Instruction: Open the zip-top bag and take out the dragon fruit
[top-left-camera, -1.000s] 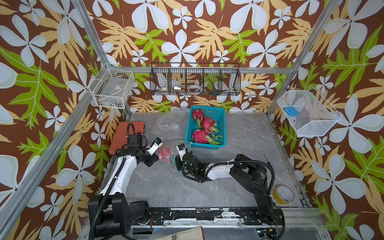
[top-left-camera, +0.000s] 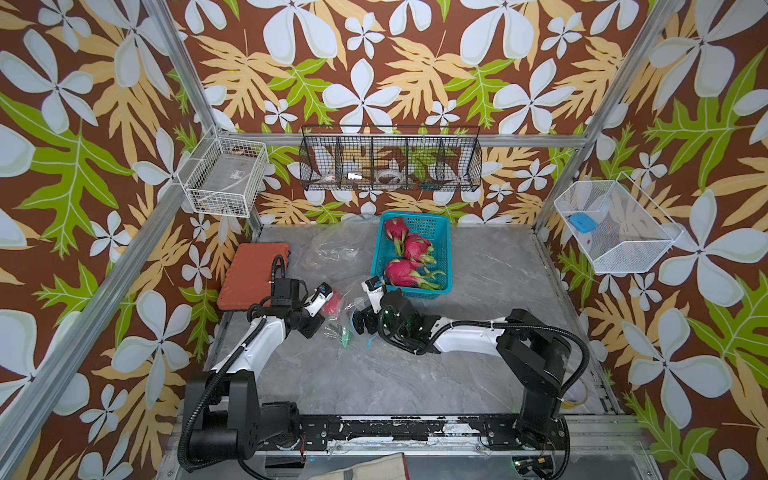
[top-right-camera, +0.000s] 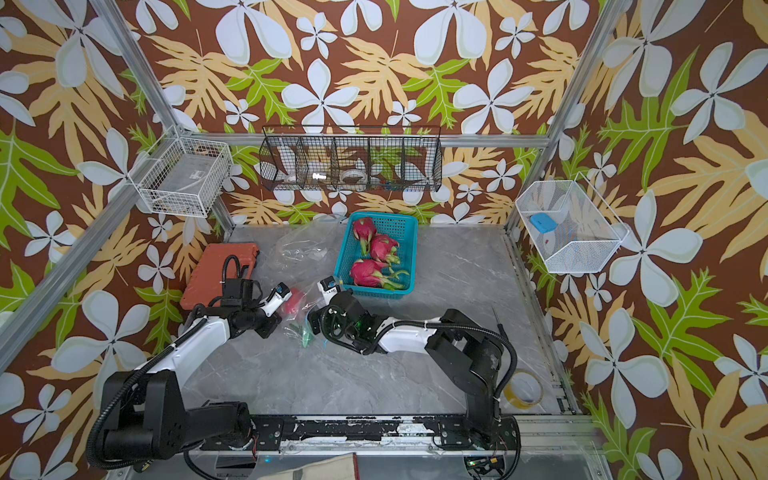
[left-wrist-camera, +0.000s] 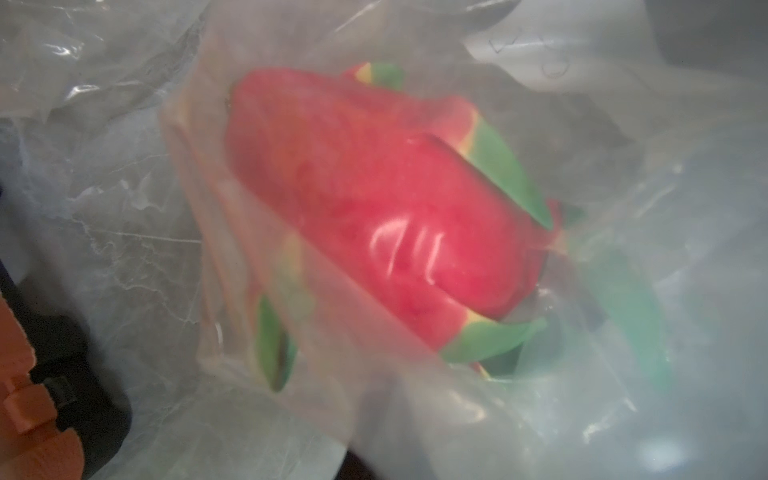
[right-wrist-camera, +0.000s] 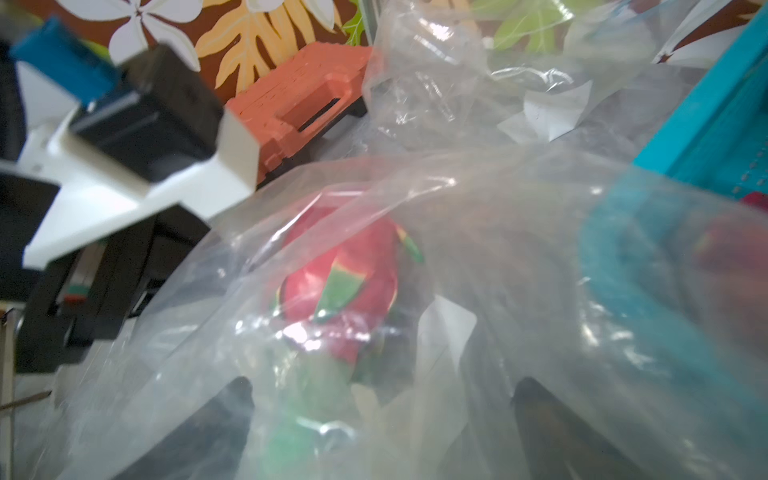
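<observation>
The red dragon fruit (left-wrist-camera: 376, 192) with green leaf tips lies inside a clear plastic bag (right-wrist-camera: 512, 264), seen through the film in both wrist views. My left gripper (top-left-camera: 318, 326) is at the bag's left side, shut; what its fingers pinch is hidden. At the other side is my right gripper, fingers wide apart; its dark fingers (right-wrist-camera: 204, 436) show hazily through the film, which spreads broadly around them. The fruit (top-left-camera: 332, 303) sits between the two grippers. Whether the bag's mouth is open cannot be made out.
Behind my right gripper stands a teal basket (top-left-camera: 445, 264) holding several dragon fruits. Loose clear plastic (top-left-camera: 332, 244) lies at its left, and an orange-red case (top-left-camera: 249, 276) farther left. Yellow tape (top-right-camera: 524, 388) rests at front right. The front middle table is bare.
My right gripper has shifted to the right, with its elbow now covering most of the tape. My left gripper has moved a little right. The bag and its green leaves show more between them.
</observation>
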